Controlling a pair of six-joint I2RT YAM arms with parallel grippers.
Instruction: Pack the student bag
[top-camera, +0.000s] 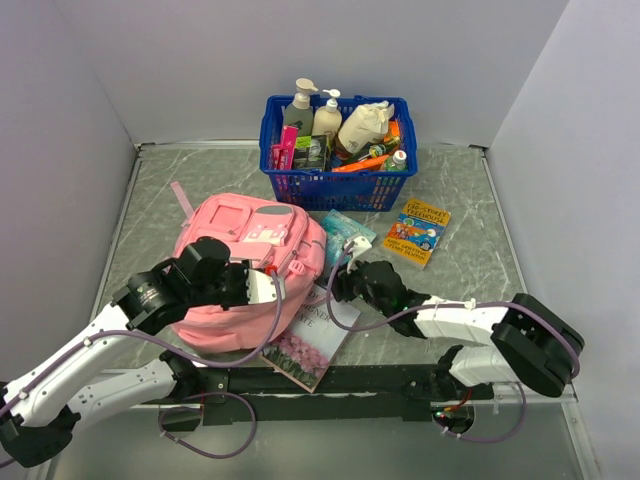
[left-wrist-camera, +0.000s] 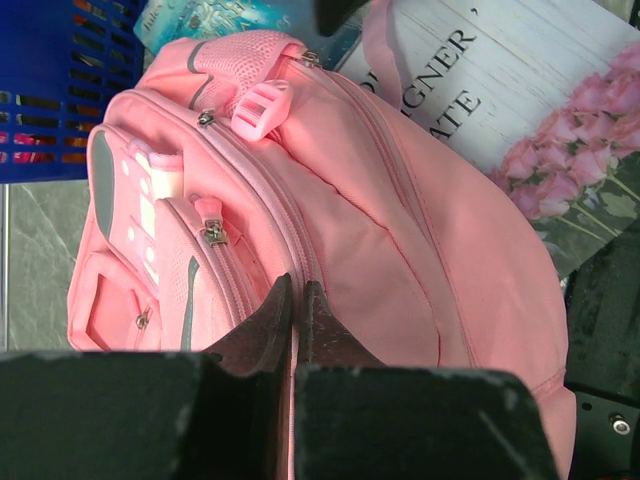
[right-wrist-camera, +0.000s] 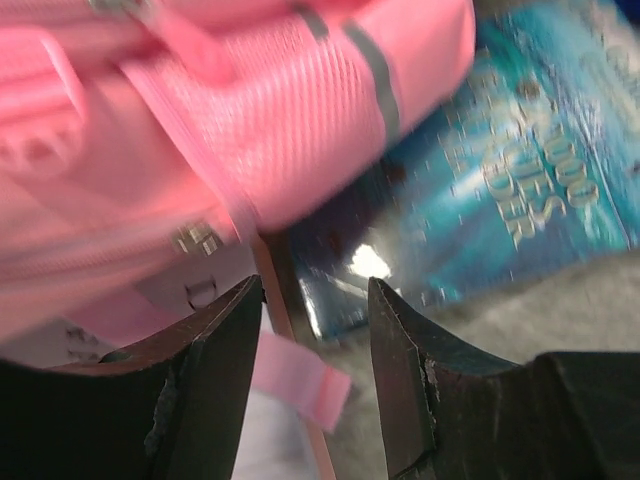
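The pink backpack (top-camera: 230, 320) lies on the left of the grey worktop. My left gripper is shut on the backpack at a zipper seam on its top. A magazine with pink roses (left-wrist-camera: 570, 150) lies partly under the backpack's near right side. A teal book (right-wrist-camera: 470, 200) lies beside the backpack's mesh side pocket. My right gripper is part open beside the backpack, above the edges of the magazine and teal book, with nothing seen between its fingers. A pink strap (right-wrist-camera: 300, 375) lies below it on the magazine.
A blue basket (top-camera: 350, 190) full of bottles, pouches and boxes stands at the back. A yellow book (top-camera: 418, 232) lies at the right, with bare worktop around it. Walls enclose the back and both sides.
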